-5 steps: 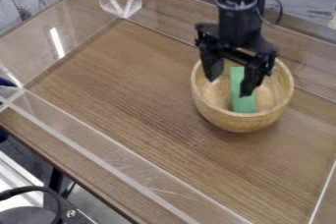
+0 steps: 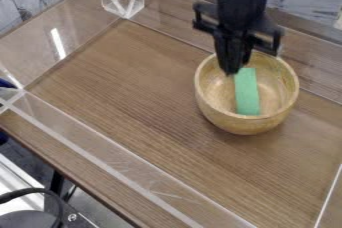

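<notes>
A tan bowl [image 2: 227, 120] sits on the wooden table at the right of the camera view, with a green oblong object [image 2: 247, 94] standing out inside it. The black gripper [image 2: 237, 50] is above the bowl, blurred by motion; its fingertips are together, and it holds nothing.
A clear plastic V-shaped object [image 2: 122, 0] is at the back left of the table [image 2: 114, 92]. The left and front of the tabletop are clear. A wall rises along the back, and a black arm part lies at the bottom left edge.
The gripper has risen since about a second ago, uncovering more of the green object in the bowl.
</notes>
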